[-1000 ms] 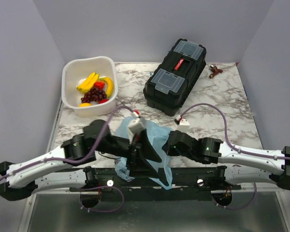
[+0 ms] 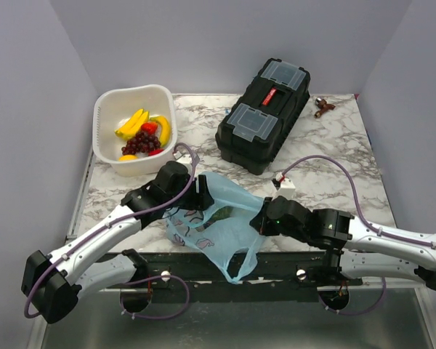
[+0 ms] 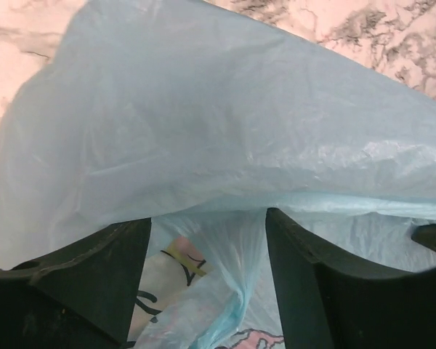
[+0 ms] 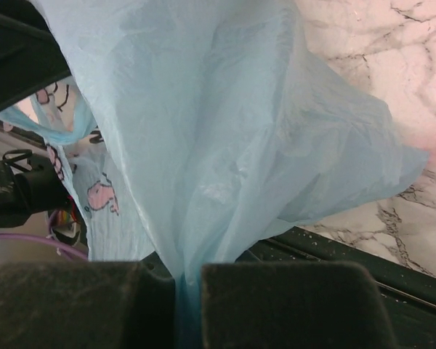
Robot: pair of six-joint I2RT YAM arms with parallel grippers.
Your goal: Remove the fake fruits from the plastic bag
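Note:
The pale blue plastic bag lies crumpled at the table's front middle, with cartoon prints on it; a greenish shape inside is indistinct. My left gripper is at the bag's upper left, fingers apart, just under an upper fold with crinkled film between them. My right gripper is shut on a gathered part of the bag at its right side. A white bin at back left holds bananas, grapes, red fruit and a yellow fruit.
A black toolbox stands at back centre, behind the bag. A small brown metal object lies right of it. Marble table is clear at the right and left of the bag, with grey walls around.
My left arm has moved back and left to the bag's upper left, uncovering more of the bag. My right gripper has shifted slightly right.

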